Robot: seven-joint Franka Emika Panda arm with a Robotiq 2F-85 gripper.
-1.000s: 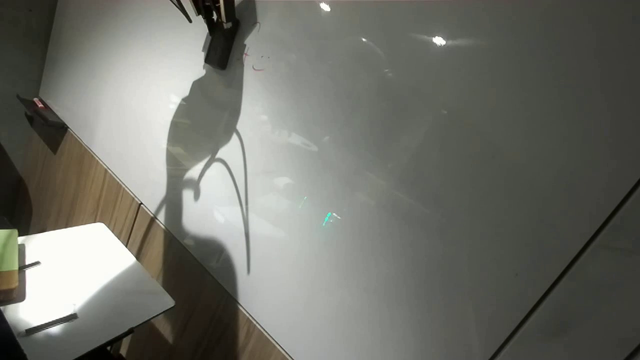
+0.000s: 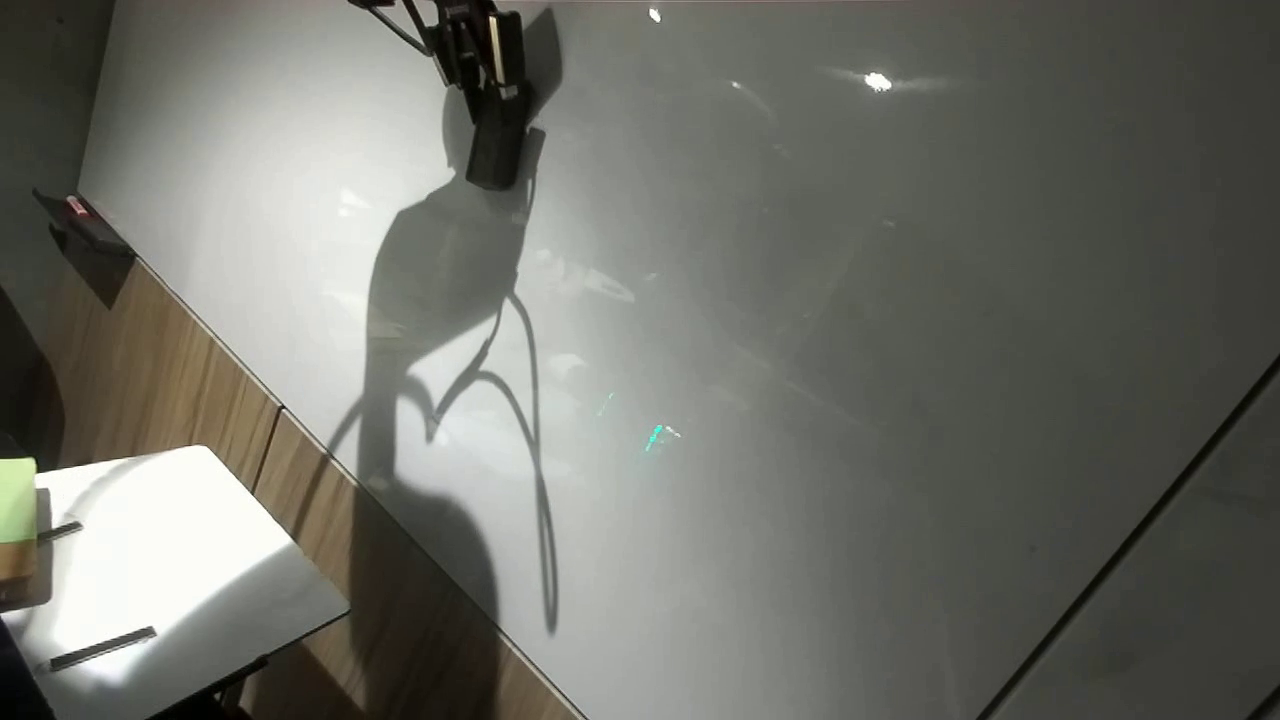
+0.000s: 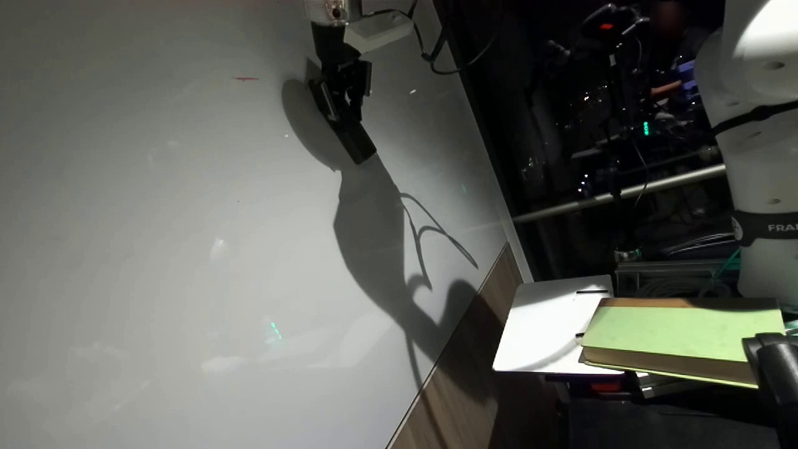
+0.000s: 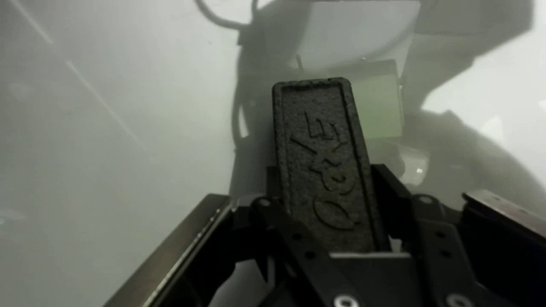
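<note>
A black block-shaped eraser (image 4: 320, 148) with embossed lettering sits lengthwise between the fingers of my gripper, which is shut on it. In exterior view 1 the eraser (image 2: 494, 154) is at the top left, against or very near the large whiteboard (image 2: 780, 480); exact contact cannot be told. From the other side, my gripper (image 3: 344, 101) also shows near the board's top, with the eraser (image 3: 357, 146) pointing down and right. A short red mark (image 3: 245, 78) lies on the board, left of my gripper in exterior view 2.
A small white table (image 2: 192, 528) stands below the board, bearing a green-and-brown block (image 3: 673, 329). At the board's left edge a dark tray (image 2: 90, 228) holds a red item. Most of the board is clear, though the arm's shadow crosses it.
My gripper and the eraser have moved right and down across the board in exterior view 1. Small red marks seen there beside the eraser no longer show; the eraser and gripper now cover that area.
</note>
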